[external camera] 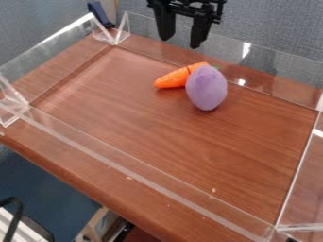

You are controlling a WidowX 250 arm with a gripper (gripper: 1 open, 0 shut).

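My black gripper (pixel 183 28) hangs at the top of the camera view, above the back wall of the enclosure, with its two fingers apart and nothing between them. An orange carrot (pixel 172 78) lies on the wooden table below it. A purple egg-shaped object (pixel 206 89), perhaps an eggplant, sits just right of the carrot, partly in front of it.
Clear plastic walls border the wooden surface (pixel 139 151) on all sides visible. The left, front and right parts of the surface are bare. A small dark blue object (pixel 100 14) stands beyond the back left corner.
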